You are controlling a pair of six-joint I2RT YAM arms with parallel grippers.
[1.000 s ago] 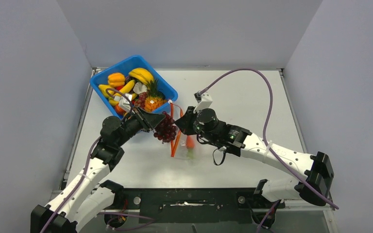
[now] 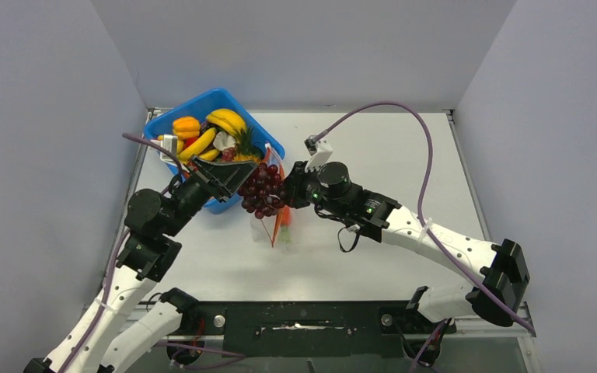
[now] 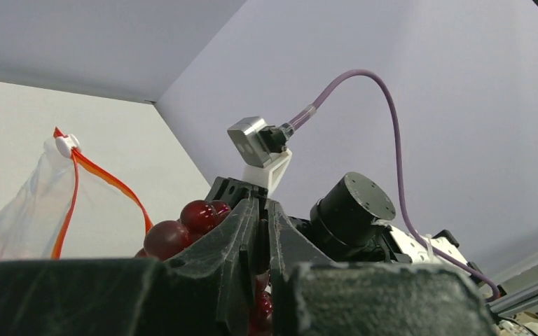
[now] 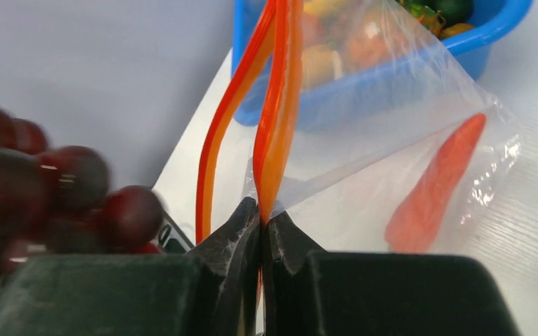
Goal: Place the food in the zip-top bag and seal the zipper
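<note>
A bunch of dark red grapes hangs from my left gripper, which is shut on it above the table. In the left wrist view some grapes show beside the fingers. My right gripper pinches the orange-red zipper edge of the clear bag, its fingers shut. Inside the bag lies a carrot. The grapes are to the left of the bag's orange edge in the right wrist view. From above, they overlap the bag and touch or nearly touch the right gripper.
A blue basket of fruit and vegetables stands behind the bag at the back left. A white slider sits at one end of the bag's zipper. The right half of the white table is bare.
The left gripper has moved back and left with the grapes. Since then the grapes have come further over the bag's edge. The right arm has shifted slightly left.
</note>
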